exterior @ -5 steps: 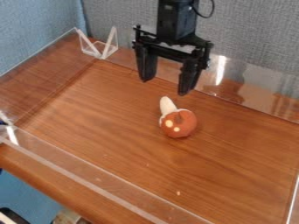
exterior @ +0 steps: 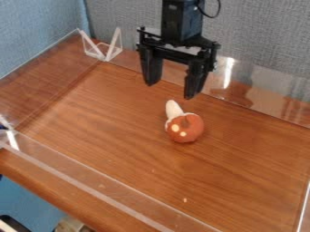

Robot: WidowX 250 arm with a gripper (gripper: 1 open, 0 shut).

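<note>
A black gripper (exterior: 172, 78) hangs over the back middle of the wooden table, its two fingers wide apart and open, nothing between them. Below it and slightly right lies a plush mushroom toy, with an orange-red spotted cap (exterior: 187, 129) toward the front and a pale stem (exterior: 172, 111) pointing back, apart from the gripper.
The wooden table (exterior: 109, 136) is mostly clear. Clear low walls edge it at the back and front. A clear acrylic triangular stand (exterior: 105, 47) stands at the back left corner. Grey padded panels stand behind.
</note>
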